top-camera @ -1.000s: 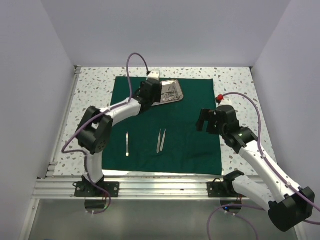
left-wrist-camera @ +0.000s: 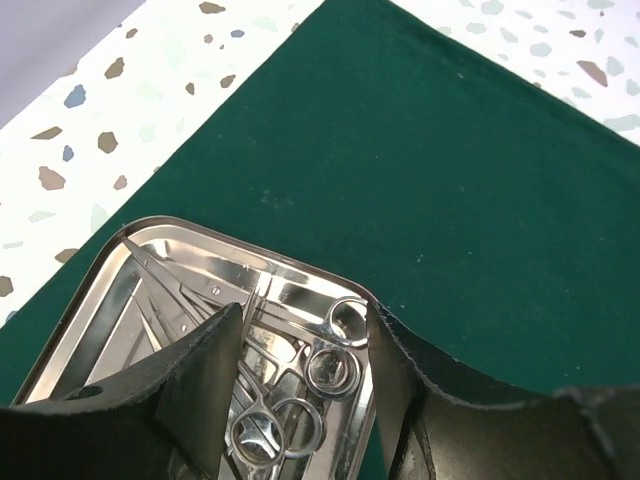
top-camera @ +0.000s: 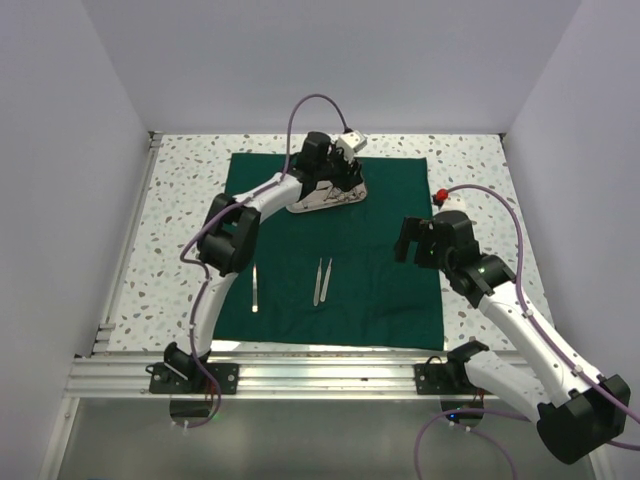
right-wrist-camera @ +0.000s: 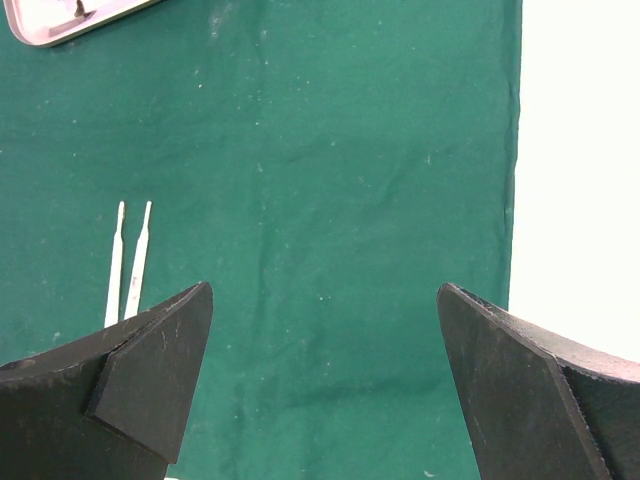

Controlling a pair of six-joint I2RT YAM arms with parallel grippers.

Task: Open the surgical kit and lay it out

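Observation:
The steel tray (top-camera: 310, 203) holds several scissor-like instruments, with ring handles (left-wrist-camera: 331, 369) at its right end. My left gripper is over these handles, its fingers apart; whether anything is between them is unclear. On the green cloth (top-camera: 380, 300) lie two tweezers (top-camera: 318, 282) side by side and a slim handle-like instrument (top-camera: 255, 288) farther left. My right gripper stands open and empty above the cloth's right part, right of the tweezers.
Speckled table surface (top-camera: 170, 220) surrounds the cloth. The cloth's lower right and upper right are clear. Grey walls border the table at the back and sides.
My left gripper has moved rightward over the tray from its left side, its wrist shifting and turning along the way. The right arm and the loose instruments look unchanged.

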